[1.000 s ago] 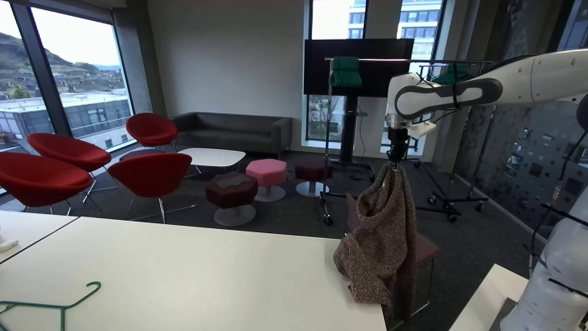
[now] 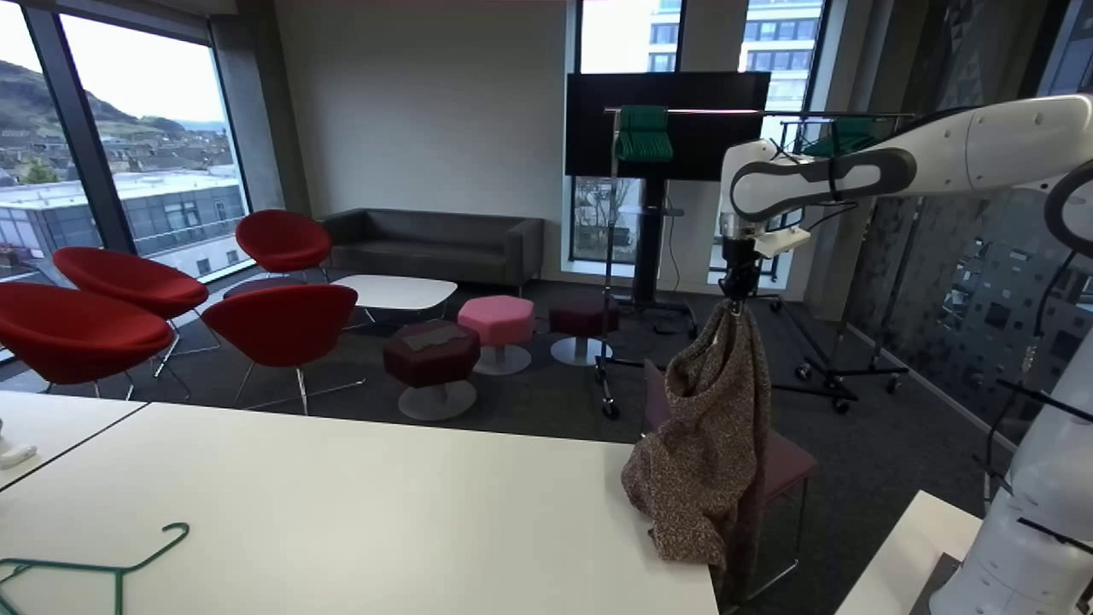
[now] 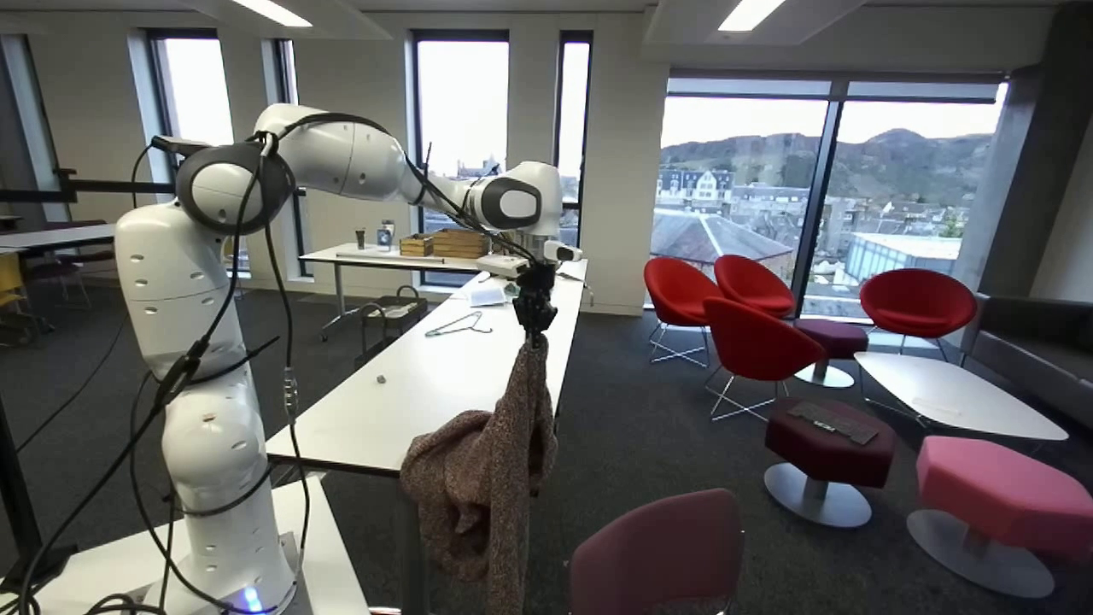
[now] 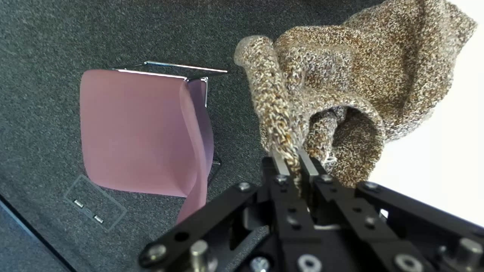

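Observation:
A brown speckled knit garment (image 2: 707, 461) hangs from my gripper (image 2: 735, 304), which is shut on a fold of it. In the wrist view, the fingers (image 4: 309, 164) pinch a thick strip of the knit (image 4: 272, 104), and a curved opening in the cloth shows just beside them. Part of the garment lies over the end of the white table (image 2: 359, 502); the rest drops past the edge, as the second exterior view (image 3: 476, 482) also shows. A green hanger (image 2: 92, 565) lies apart from it on the table, partly cut off by the frame.
Close to the hanging cloth stands a mauve chair (image 4: 136, 131). A clothes rack (image 2: 697, 112) with green hangers (image 2: 643, 133) is behind the arm. Red chairs (image 2: 282, 318) and stools (image 2: 496, 319) occupy the floor beyond the table. Most of the tabletop is bare.
The gripper and garment are nearly where they were, with the cloth's hanging edge shifted very slightly. The upper arm links have turned a little. The hold looks the same.

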